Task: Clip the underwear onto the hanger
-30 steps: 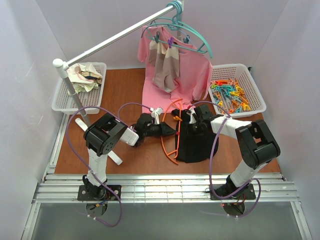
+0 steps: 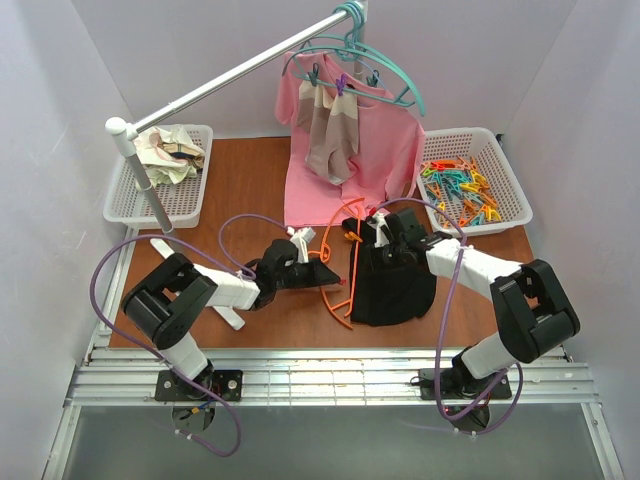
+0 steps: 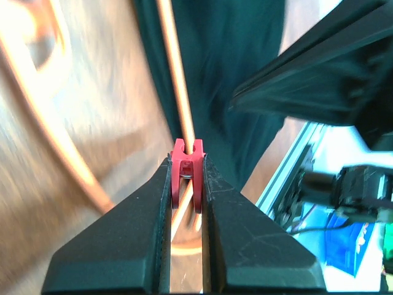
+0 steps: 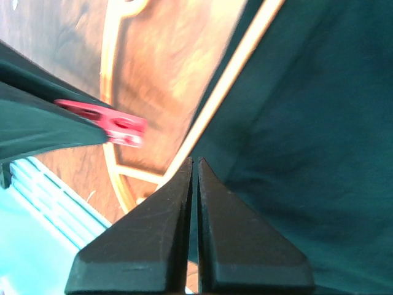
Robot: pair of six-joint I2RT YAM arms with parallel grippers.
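Observation:
The black underwear (image 2: 395,295) lies on the table with an orange hanger (image 2: 325,290) along and partly over its left edge. My left gripper is shut on a red clip (image 3: 197,166), which is in front of the hanger's straight bar (image 3: 172,55) in that wrist view; contact with the bar is unclear. My right gripper is shut, above the underwear (image 4: 313,141) beside that bar, with nothing seen between its fingers.
A pink shirt (image 2: 305,195) hangs behind, from teal hangers on a white rack (image 2: 230,70). A clothespin basket (image 2: 510,205) stands back right, a cloth basket (image 2: 120,200) back left. A white bar (image 2: 225,315) lies at the left.
My left gripper and clip have moved slightly left and toward the front edge. The hanger has shifted slightly. The right arm has moved a little right, its tip staying near the underwear.

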